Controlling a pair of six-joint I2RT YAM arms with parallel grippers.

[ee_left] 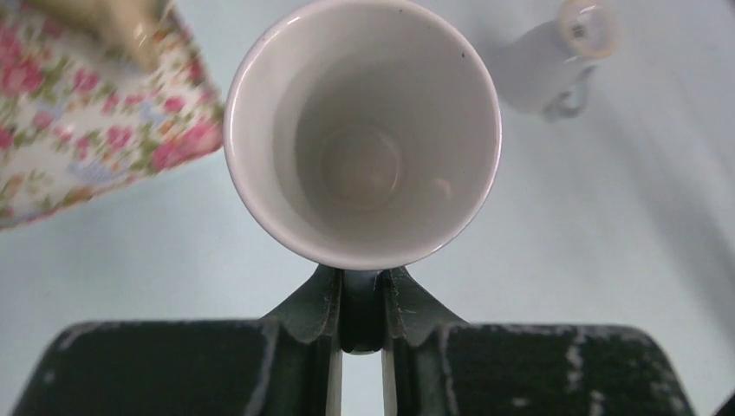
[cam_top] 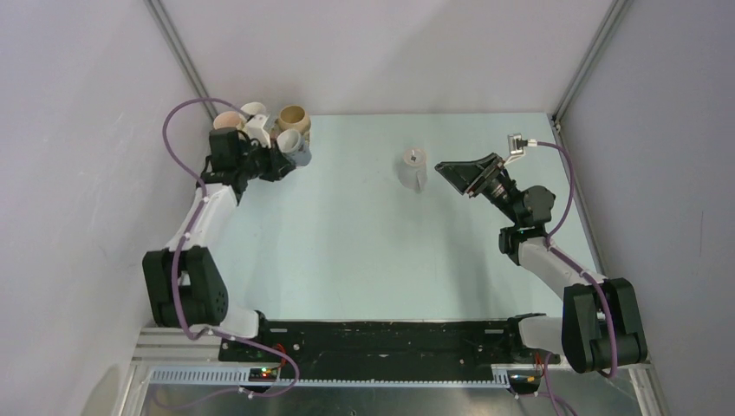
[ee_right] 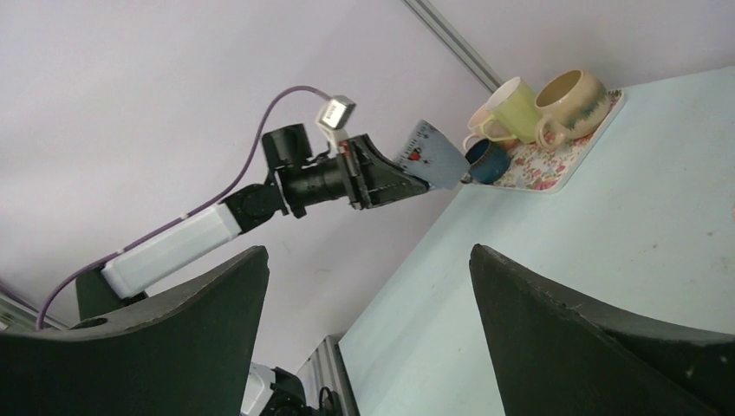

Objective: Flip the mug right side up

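Observation:
A pale grey-blue mug with a white interior is held up near the floral tray at the back left by my left gripper, shut on it. In the left wrist view the mug's mouth faces the camera, with the fingers closed beneath its rim; the right wrist view shows it tilted, with a red print on it. My right gripper hangs open over the table's right side, nothing between its fingers.
The floral tray holds several mugs. A white cylindrical object with a handle stands at the back middle, between the arms. The front of the table is clear.

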